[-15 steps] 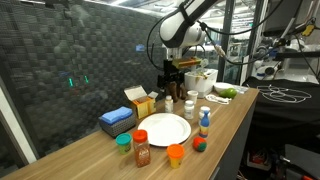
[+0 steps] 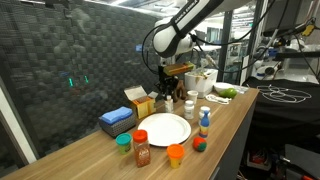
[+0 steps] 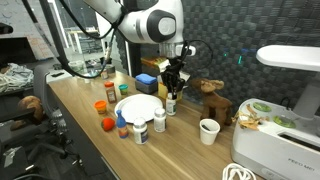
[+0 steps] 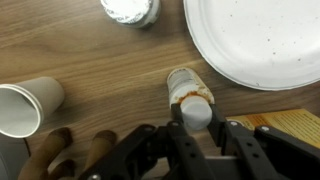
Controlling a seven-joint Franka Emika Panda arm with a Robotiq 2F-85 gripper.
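Observation:
A small white bottle (image 4: 184,80) with a rounded pale cap (image 4: 197,112) stands on the wooden table, close to the rim of the white plate (image 4: 255,40). My gripper reaches down over it and is shut on its cap end, one dark finger (image 4: 177,112) to each side. From the second exterior view, the same bottle (image 3: 171,104) is just right of the plate, under the gripper (image 3: 174,90). Whether its base bears on the table or is slightly clear is hard to tell.
Other white-capped bottles (image 3: 159,121) stand nearby, with a white cup (image 3: 209,130) and brown toy moose (image 3: 214,100) toward the wall. A yellow box (image 2: 141,101) is close to the gripper. Bare table (image 3: 185,155) lies in front.
The arm has come down slightly and shifted a little left over the bottle since a second ago. The surrounding objects look unmoved.

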